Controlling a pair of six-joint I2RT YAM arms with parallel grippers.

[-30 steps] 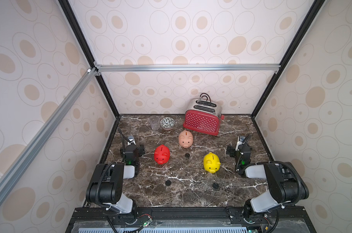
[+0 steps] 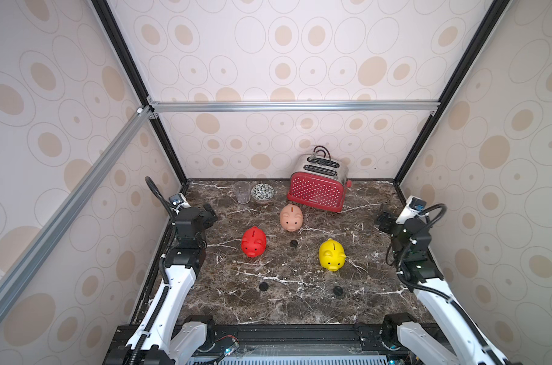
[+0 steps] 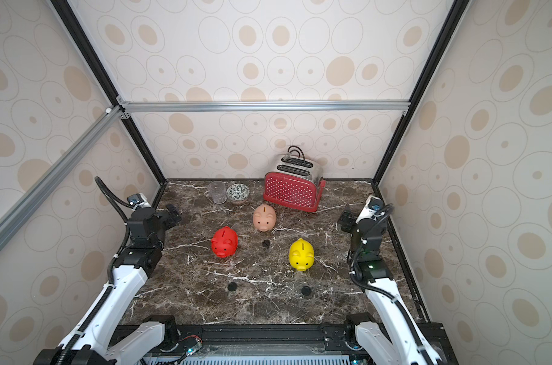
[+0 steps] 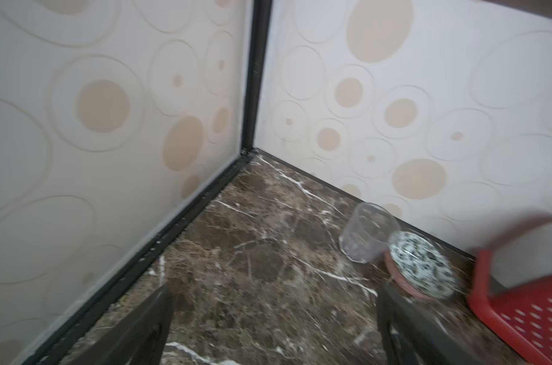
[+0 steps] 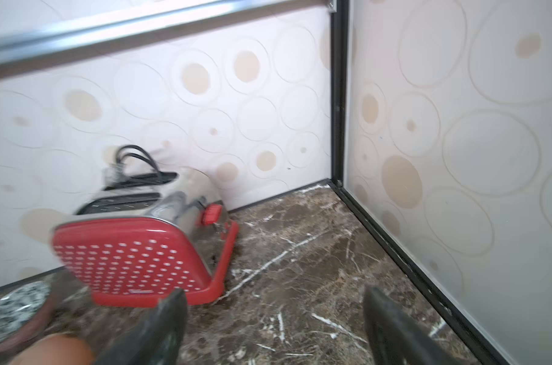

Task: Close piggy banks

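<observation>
Three piggy banks stand upright on the table: a red one (image 2: 253,242) at left, a pink one (image 2: 291,217) at the centre back and a yellow one (image 2: 332,255) at right. Three small black discs lie flat: one (image 2: 293,243) in front of the pink bank, one (image 2: 263,286) in front of the red and one (image 2: 338,290) in front of the yellow. My left gripper is raised by the left wall, its blurred fingers wide open and empty. Over on the right side, my right gripper also hangs open and empty. The banks' undersides are hidden.
At the back stand a red toaster (image 2: 316,191), a clear cup (image 2: 242,192) and a patterned bowl (image 2: 262,192). Walls enclose the table at left, right and back. Bare marble (image 2: 288,307) spans the front.
Both arms have stretched out from their folded pose, and their grippers have lifted and shifted outward toward the side walls. The banks and discs have not moved.
</observation>
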